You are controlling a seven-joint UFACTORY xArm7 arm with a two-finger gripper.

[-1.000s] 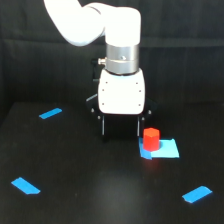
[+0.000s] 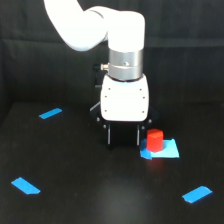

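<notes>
A small red cube [image 2: 155,140] sits on a light-blue paper patch [image 2: 167,151], right of the middle of the black table. My gripper [image 2: 124,141] hangs just left of the cube, its dark, thin fingers pointing down and spread apart. Nothing shows between them. The cube is outside the fingers, to the right of the right-hand finger [image 2: 138,136]. Whether that finger touches the cube or the table cannot be made out against the dark background.
Blue tape strips mark the table at the back left [image 2: 50,113], front left [image 2: 26,186] and front right [image 2: 197,194]. A black curtain closes off the back. The front middle of the table looks clear.
My gripper is slightly lower and a little to the right, with its fingers somewhat closer together. The red cube stands slightly farther right on the patch.
</notes>
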